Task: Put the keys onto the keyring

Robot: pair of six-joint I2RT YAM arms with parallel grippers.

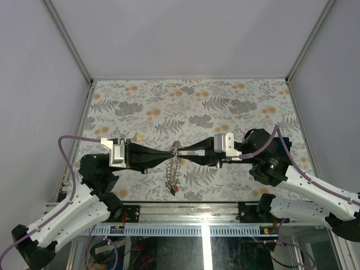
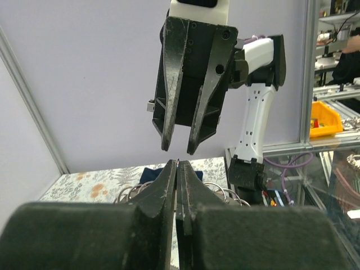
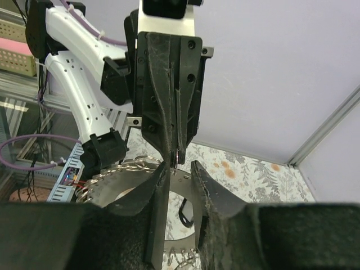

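Note:
The metal keyring, a broad ring with coiled loops along its edge, hangs from the tips of my left gripper (image 1: 172,154), which is shut on its upper rim. In the right wrist view the keyring (image 3: 118,183) fills the space behind the fingers. My right gripper faces the left one with its fingers apart, close to the same rim, and nothing is clearly gripped between them. A dark-headed key (image 3: 185,214) shows through the ring's opening; whether it hangs or lies on the table is unclear. Dark and red pieces (image 1: 171,188) show at the ring's lower end.
Small yellow and metal items (image 1: 139,137) lie on the table behind the left gripper, partly hidden. A dark blue cloth (image 1: 283,146) is behind the right arm. The flowered table (image 1: 185,104) is clear toward the back.

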